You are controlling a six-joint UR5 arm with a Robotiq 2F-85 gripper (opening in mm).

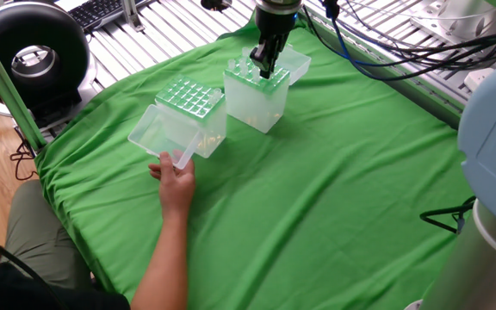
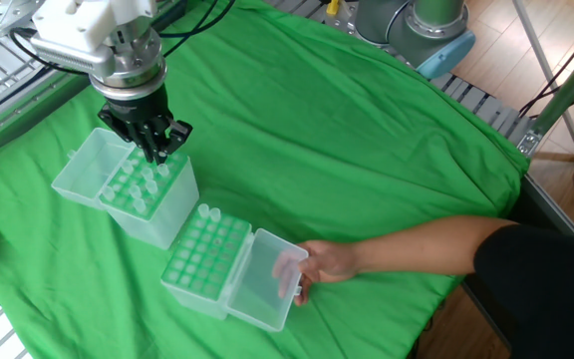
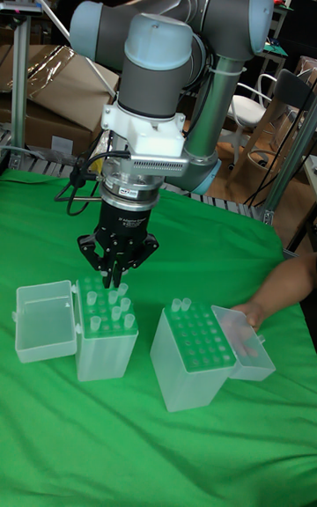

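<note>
My gripper [image 3: 114,283] points down over the green top of one clear tip box [image 3: 103,356], its fingers close together among the upright clear tips [image 2: 150,186]. Whether a tip sits between the fingertips cannot be made out. Several tips stand up from this box's green rack, and its lid [image 2: 93,167] hangs open on the side away from the other box. A second clear box [image 3: 183,376] stands beside it, also with a green rack. Two tips [image 3: 180,304] rise at one corner of that rack. A person's hand [image 1: 172,176] holds its open lid [image 1: 164,138].
A person's arm [image 2: 417,244] reaches in beside the second box. Wrinkled green cloth [image 1: 343,181] covers the table, with wide free room away from the boxes. Dark cables [image 1: 420,65] run along the table's far edge.
</note>
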